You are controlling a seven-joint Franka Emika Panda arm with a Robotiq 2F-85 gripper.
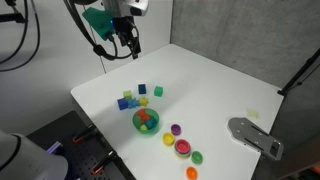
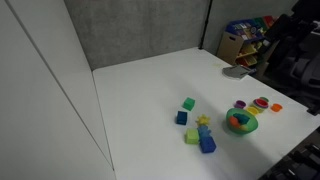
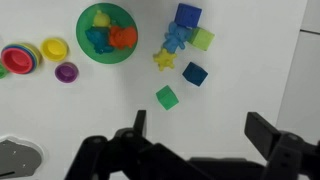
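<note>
High over the white table, my gripper is open, its two fingers wide apart and nothing between them. Beneath it in the wrist view lies a green cube [image 3: 167, 97], with a dark blue cube [image 3: 195, 74] beyond it. Farther off are a yellow star [image 3: 164, 59], a blue elephant figure [image 3: 177, 38], a blue block [image 3: 187, 15] and a light green block [image 3: 201, 39]. A green bowl [image 3: 126, 49] holds blue, orange and yellow toys. In the first exterior view, the gripper [image 1: 122, 48] hangs well clear of all these things.
Purple [image 1: 176, 129] and yellow cups [image 1: 168, 139], a red-rimmed cup [image 1: 182, 148], a green piece [image 1: 197, 158] and an orange piece [image 1: 192, 173] lie near the bowl. A grey metal plate [image 1: 252, 135] rests at the right. A shelf with bins [image 2: 240, 45] stands behind. Much of the table is bare.
</note>
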